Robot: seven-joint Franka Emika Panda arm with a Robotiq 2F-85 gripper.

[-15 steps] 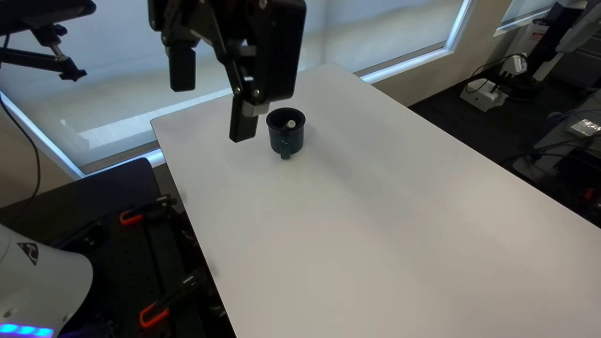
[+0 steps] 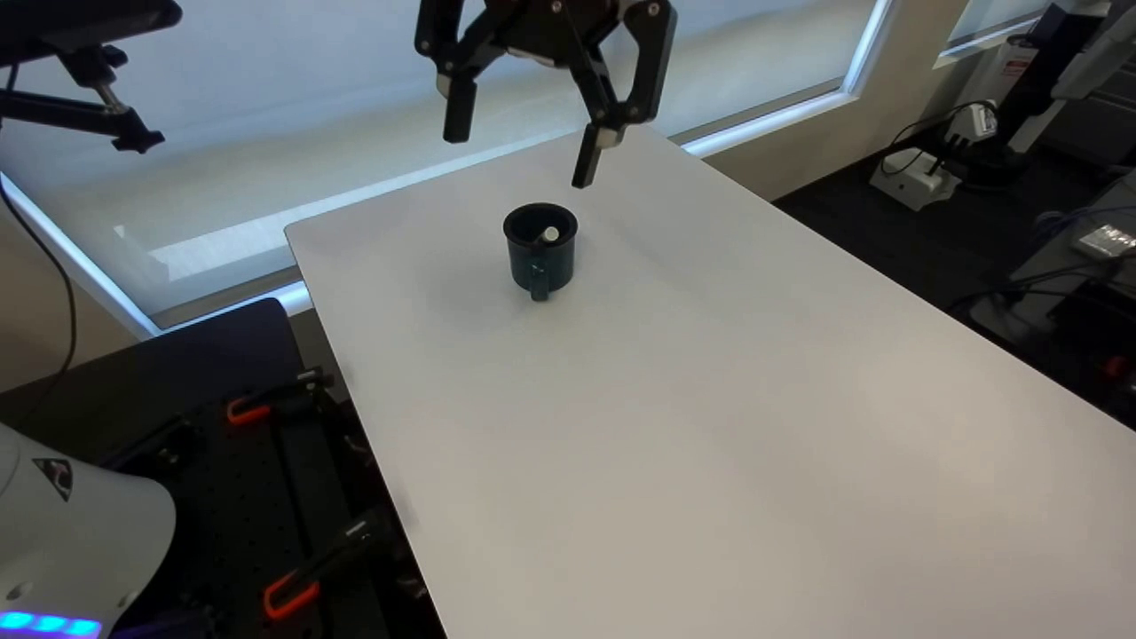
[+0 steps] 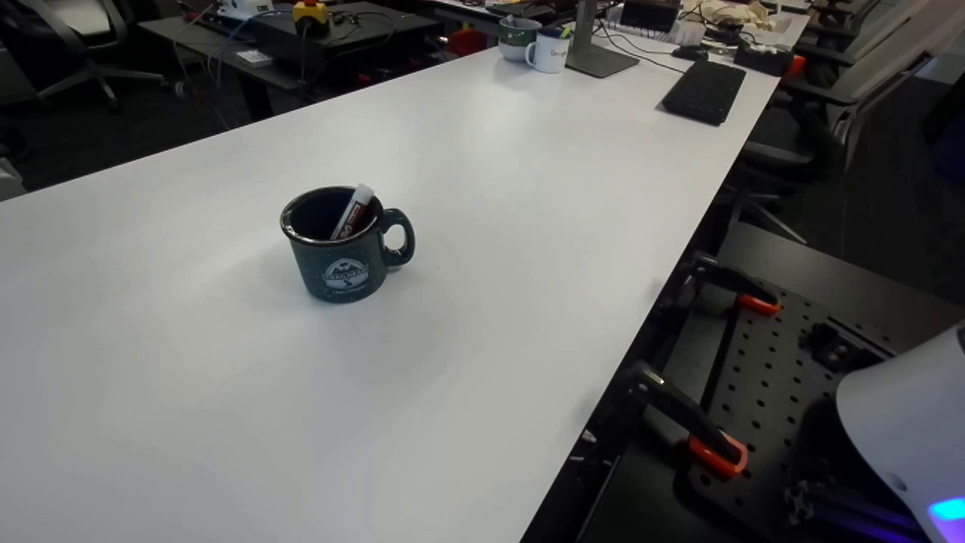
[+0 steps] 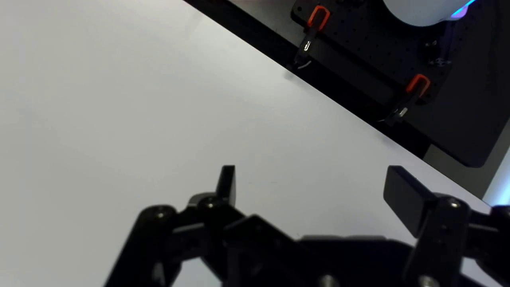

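A dark green mug point(image 2: 524, 265) stands upright on the white table, and in exterior view 2 the mug point(image 3: 330, 270) shows a white printed logo and its handle. A marker point(image 3: 353, 213) with a white end leans inside it, its top poking just past the rim; from above only its pale tip point(image 2: 549, 233) shows. My gripper point(image 2: 522, 158) hangs high above the table, beyond the mug in that view, its fingers spread wide and nothing between them. In the wrist view the gripper is likewise open over bare table, and the mug is out of sight.
The white table point(image 2: 682, 447) is clear around the mug. Further along it stand a white mug point(image 3: 549, 53), a patterned mug point(image 3: 517, 38), a monitor stand and a keyboard point(image 3: 706, 90). Orange-tipped clamps point(image 3: 719, 452) hold the robot's base plate by the table edge.
The mug and marker stand where they were.
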